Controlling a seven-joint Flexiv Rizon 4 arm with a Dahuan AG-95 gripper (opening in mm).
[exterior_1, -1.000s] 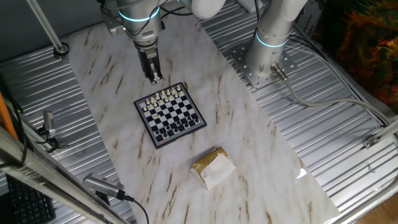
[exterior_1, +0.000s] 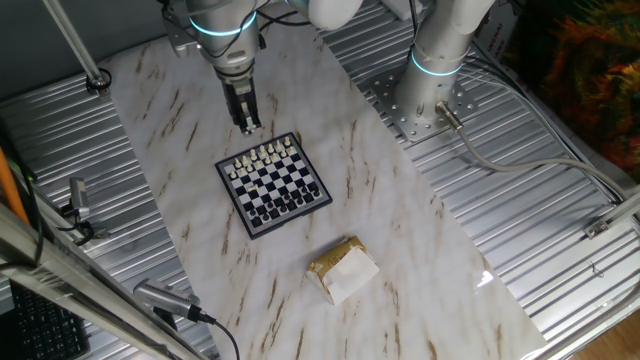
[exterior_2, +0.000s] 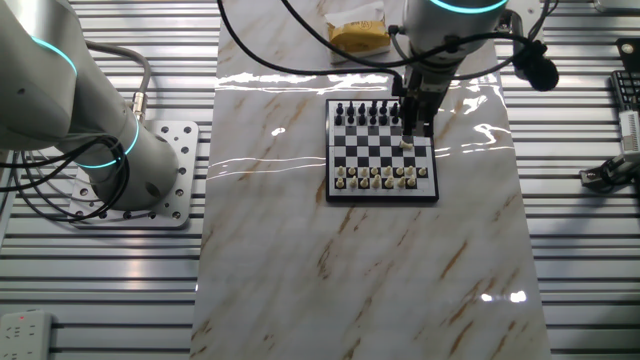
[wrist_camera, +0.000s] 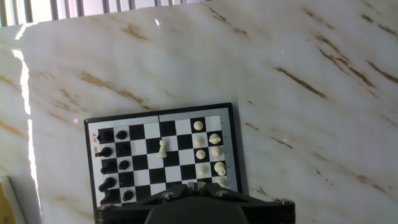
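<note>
A black-framed chessboard (exterior_1: 274, 184) lies on the marble table, with small white pieces along one side and black pieces along the opposite side. One white piece (wrist_camera: 162, 149) stands apart from the others, near the middle of the board in the wrist view; in exterior view 2 this white piece (exterior_2: 406, 146) shows just below the gripper. My gripper (exterior_1: 250, 129) points down, above the table by the white side of the board in exterior view 1. Its fingers sit close together there, and nothing can be made out between them. Their dark tops cover the board's near part in the wrist view.
A gold-and-white packet (exterior_1: 343, 270) lies on the table beyond the black side of the board. My arm's base (exterior_1: 426, 95) stands on the slatted metal surface beside the table. Cables (exterior_2: 330, 70) hang around the arm. Much of the marble is bare.
</note>
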